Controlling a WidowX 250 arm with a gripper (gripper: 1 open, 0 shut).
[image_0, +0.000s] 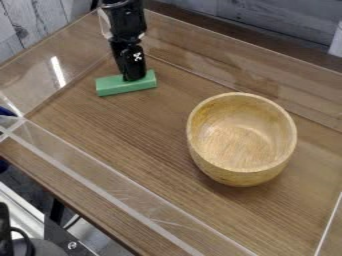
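Observation:
A green rectangular block (115, 87) lies on the wooden table at the upper left. My black gripper (131, 70) reaches down from the top of the view, its fingertips low over the block's middle. It stands open, though the block's top is partly hidden behind it.
A large round tan bowl (241, 135) stands on the right of the table. The middle and lower left of the table are clear. Dark cables or parts show at the lower left edge.

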